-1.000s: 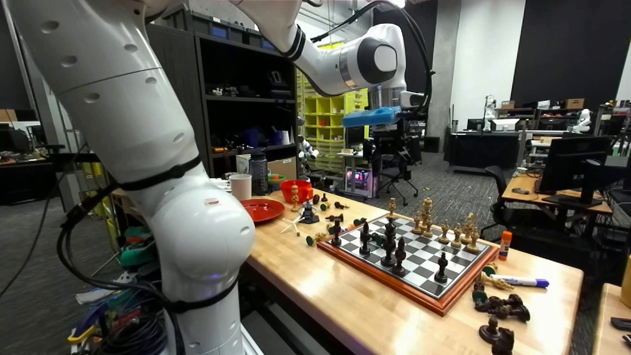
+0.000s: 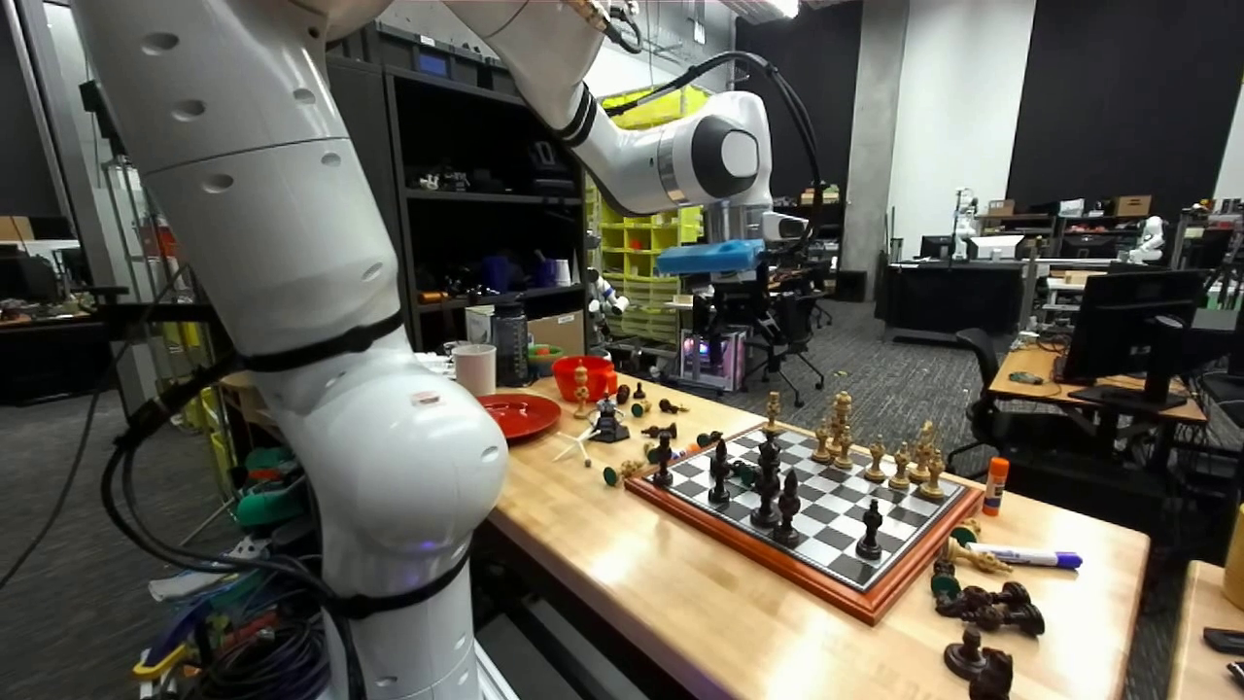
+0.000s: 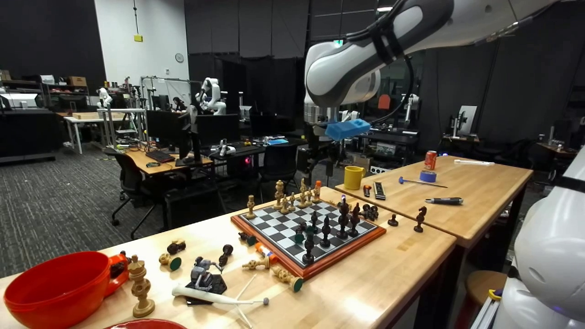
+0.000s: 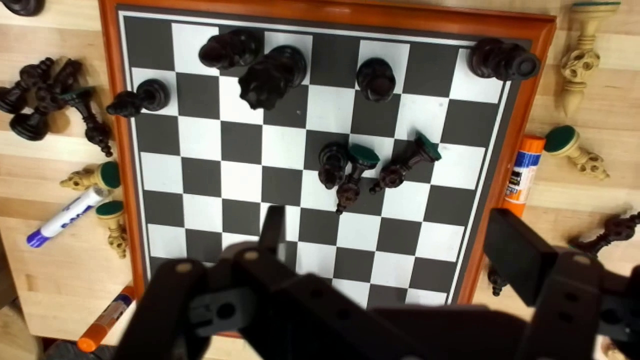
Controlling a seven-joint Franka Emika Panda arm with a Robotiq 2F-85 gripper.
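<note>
My gripper is open above the chessboard [image 4: 127, 180], its two black fingers wide apart with nothing held between them. In exterior view 2 the gripper [image 3: 316, 164] hangs well clear of the board. Dark pieces stand along one side, among them a tall crowned one [image 4: 273, 78] and a single one [image 4: 376, 79]. Near the middle lie two toppled dark pieces, one [image 4: 358, 171] beside an upright piece [image 4: 331, 163] and another [image 4: 408, 162] a little apart. Light pieces [image 2: 842, 426] stand on the opposite side; the wrist view does not show them.
Fallen chess pieces [image 4: 45, 93], a purple-capped marker [image 4: 66, 216] and glue sticks [image 4: 523, 174] lie round the board. A red bowl [image 3: 60, 288], a tall light piece [image 3: 140, 288] and a small figurine [image 3: 204, 277] occupy one table end. Bare tabletop [image 2: 700, 618] fronts the board.
In exterior view 1 my arm has come down and shifted left in the picture, bringing the gripper lower. The board and its pieces look unmoved.
</note>
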